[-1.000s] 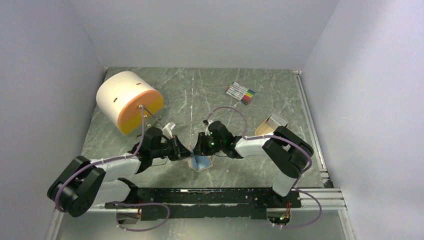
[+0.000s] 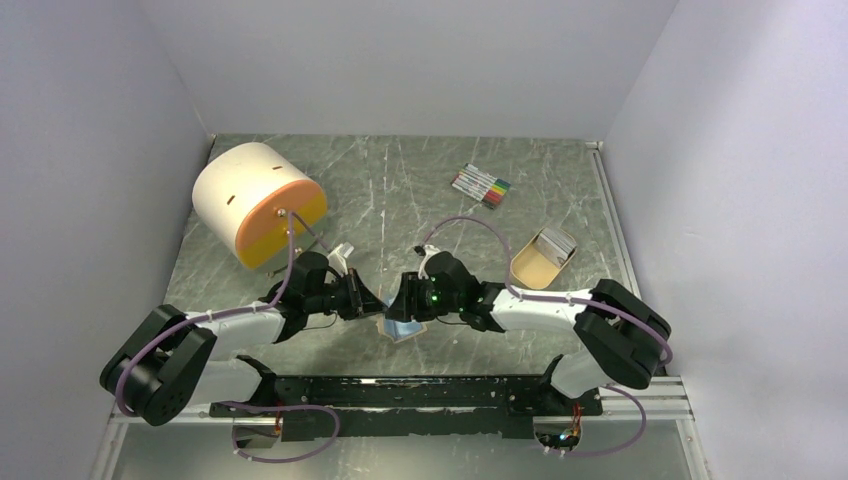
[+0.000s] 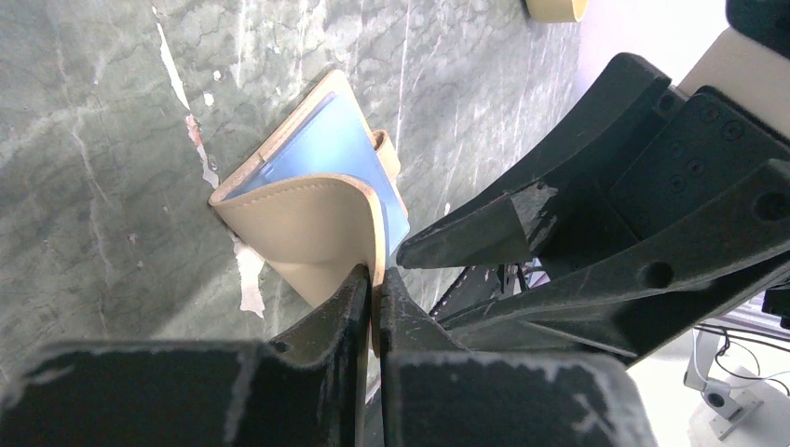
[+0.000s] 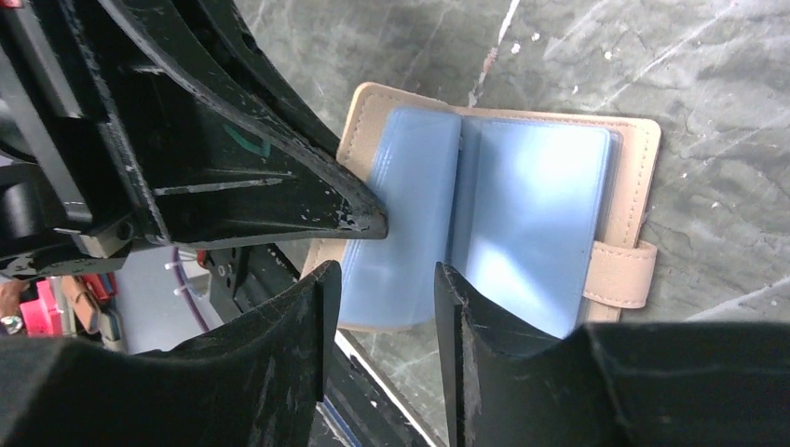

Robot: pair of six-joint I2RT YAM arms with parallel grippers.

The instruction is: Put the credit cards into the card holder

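The card holder [image 4: 643, 168], beige outside with pale blue sleeves inside, lies spread on the table at front centre. In the left wrist view its raised beige cover flap [image 3: 307, 219] is pinched at the edge by my left gripper, which is shut on it. Over the holder, in the right wrist view, my right gripper stands open with nothing between its fingers; a blue sleeve shows behind the gap. A stack of whitish cards [image 2: 556, 246] rests in a tan box [image 2: 538, 268] at the right of the table.
A large cream drum with an orange and yellow end [image 2: 262, 205] occupies the back left. Several coloured markers [image 2: 481, 186] lie at the back right. Both grippers are very close together over the holder. The table's middle behind them is clear.
The right arm has swung outward and its gripper has shifted slightly over the holder, uncovering more of the tan box. The left gripper stays almost where it was.
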